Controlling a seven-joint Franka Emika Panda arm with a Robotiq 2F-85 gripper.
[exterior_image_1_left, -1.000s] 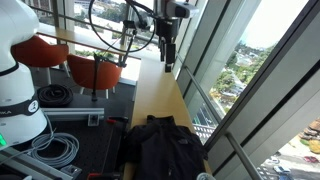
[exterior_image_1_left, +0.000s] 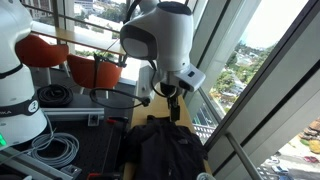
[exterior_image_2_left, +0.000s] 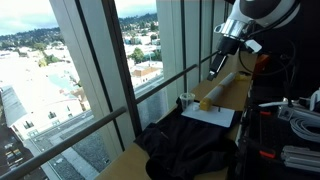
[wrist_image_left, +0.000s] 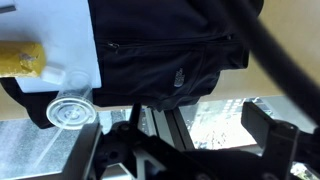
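Observation:
A black jacket (exterior_image_1_left: 165, 145) with a small white logo lies spread on the wooden table. In the wrist view the jacket (wrist_image_left: 160, 65) fills the middle, its zip running across. My gripper (exterior_image_1_left: 159, 105) hangs above the jacket's far end in exterior view 1. Its fingers are apart and nothing shows between them. Beside the jacket, a white sheet (exterior_image_2_left: 208, 116) carries a yellow item (exterior_image_2_left: 207, 103), which looks like a bottle with a pale tip in the wrist view. A clear cup (wrist_image_left: 72, 110) stands at the sheet's edge, on the window side.
Tall windows (exterior_image_2_left: 100, 60) and a rail (exterior_image_2_left: 160, 88) run along one side of the table. A dark cable (wrist_image_left: 270, 50) crosses the wrist view's upper right. Orange chairs (exterior_image_1_left: 92, 72) stand beyond the table.
My gripper has come down and nearer in exterior view 1, from high over the table's far end to above the jacket. The jacket has not visibly moved.

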